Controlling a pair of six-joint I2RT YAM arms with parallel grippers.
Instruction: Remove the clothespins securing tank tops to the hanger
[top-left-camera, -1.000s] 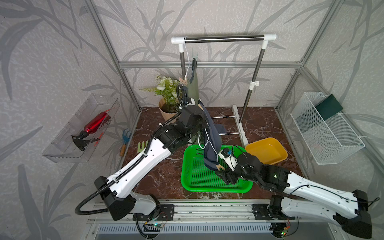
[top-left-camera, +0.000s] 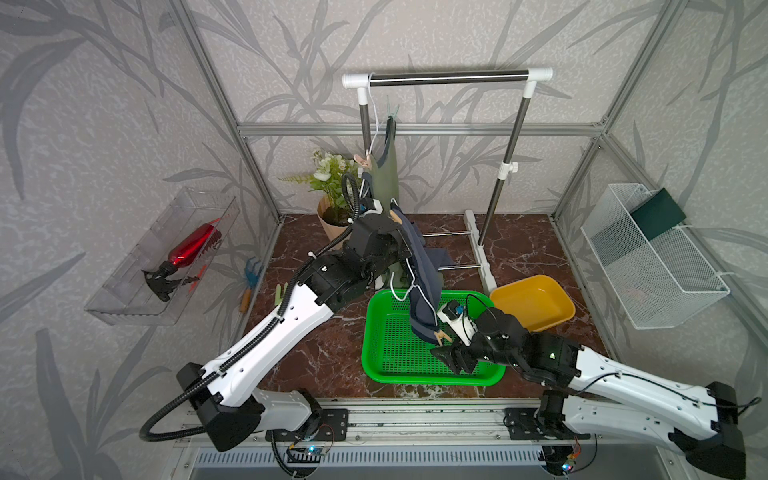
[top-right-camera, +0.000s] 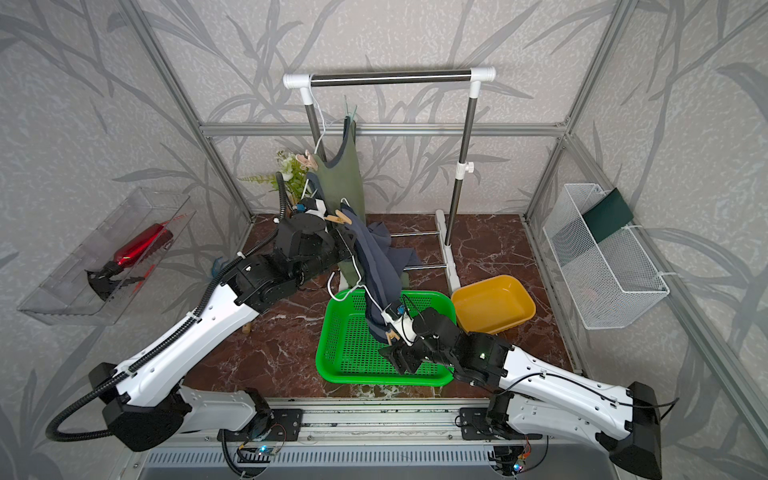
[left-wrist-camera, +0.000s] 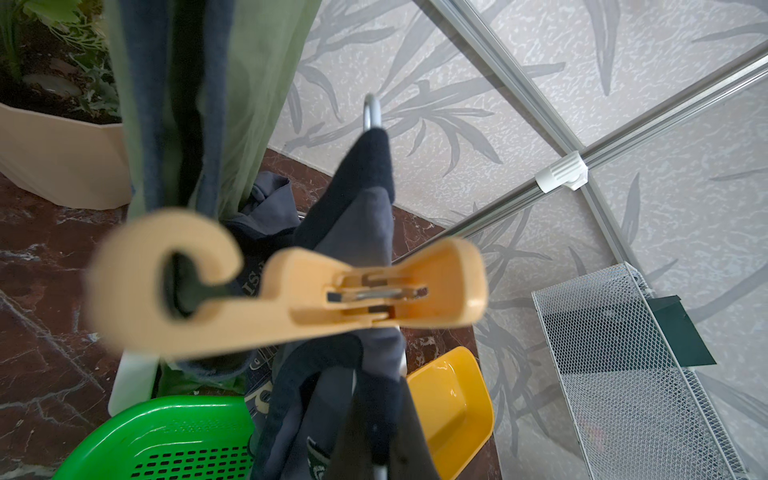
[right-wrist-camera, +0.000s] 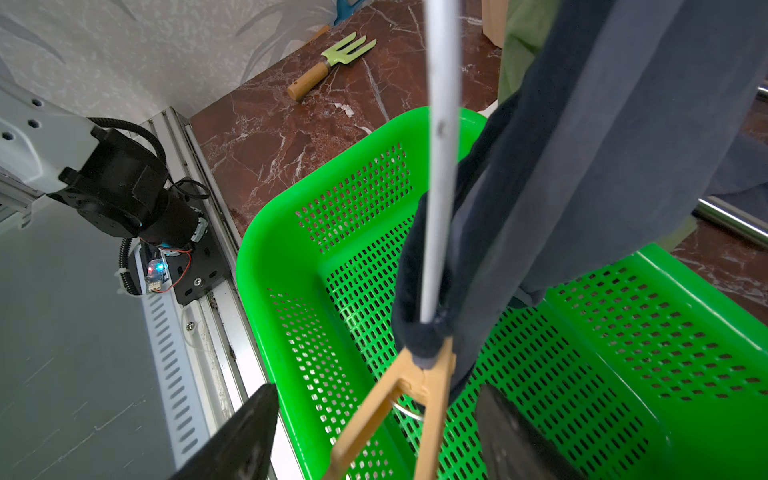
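The navy tank top (top-left-camera: 424, 280) hangs on a white wire hanger (right-wrist-camera: 441, 160) over the basket, off the rack's bar. In the left wrist view my left gripper is shut at the bottom edge, with navy cloth and a pale bit of the hanger between its fingers. A large, blurred clothespin (left-wrist-camera: 376, 288) stands close to that camera. The near clothespin (right-wrist-camera: 424, 384) pinches the navy cloth at the hanger's lower end. Its handles lie between the parted fingers of my right gripper, with gaps on both sides. The green tank top (top-left-camera: 385, 172) hangs behind.
Below the navy top sits a green basket (top-left-camera: 372, 344); a yellow tray (top-left-camera: 532, 300) is right of it. The rack (top-left-camera: 448, 78) and potted plant (top-left-camera: 332, 204) stand behind. A garden fork (right-wrist-camera: 328, 65) lies at left.
My left arm has shifted slightly left and toward the front. The navy top's lower end, its clothespin and my right gripper have moved slightly to the right and nearer.
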